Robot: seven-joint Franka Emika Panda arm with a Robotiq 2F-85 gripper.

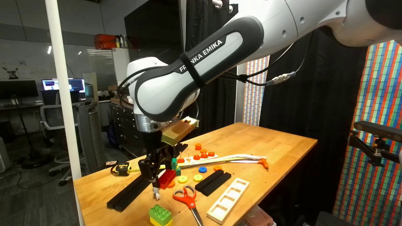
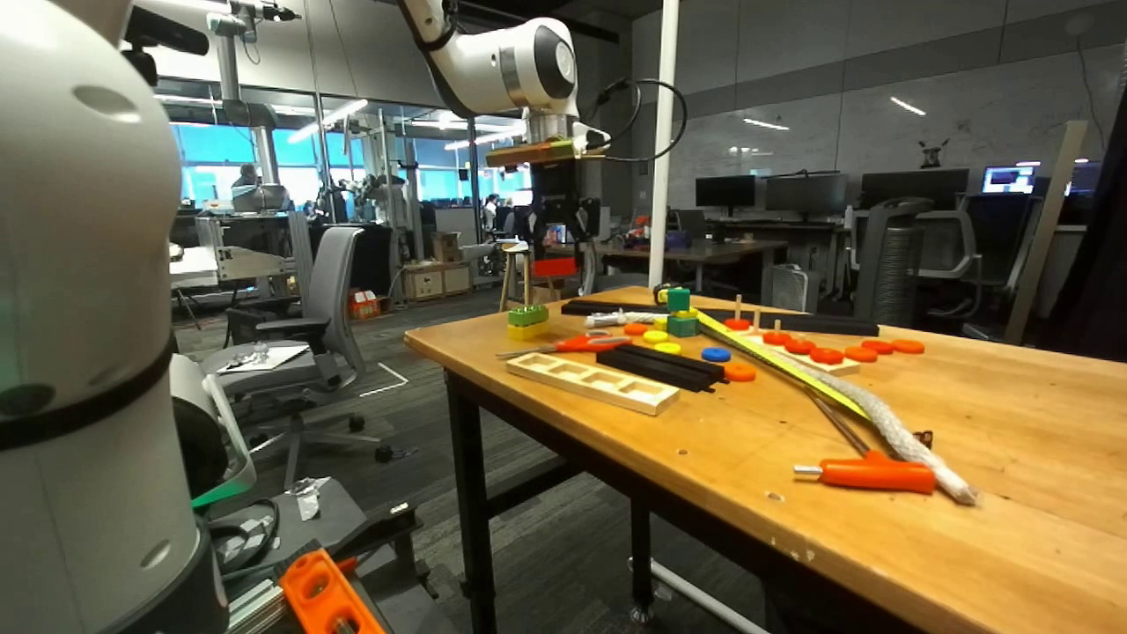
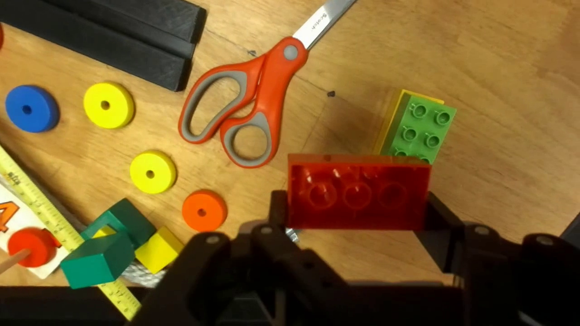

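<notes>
My gripper is shut on a red toy brick (image 3: pixel 356 195), gripped by its two ends with the hollow underside turned to the wrist camera. In exterior view 2 the red brick (image 2: pixel 555 266) hangs clear above the tabletop. A green brick (image 3: pixel 417 127) sits on top of a yellow brick (image 3: pixel 387 122), and the held brick hides part of this stack in the wrist view. From exterior view 1, the gripper (image 1: pixel 160 177) is farther back than the green brick (image 1: pixel 160 214), which stands near the table's front edge.
Orange-handled scissors (image 3: pixel 266 92) lie beside the stack. Around them are black rails (image 1: pixel 130 192), a pale wooden tray (image 1: pixel 228 201), coloured discs (image 1: pixel 182 179), green blocks (image 3: pixel 100 261) and a tape measure (image 1: pixel 122 169). The table's right back (image 1: pixel 263 143) is bare.
</notes>
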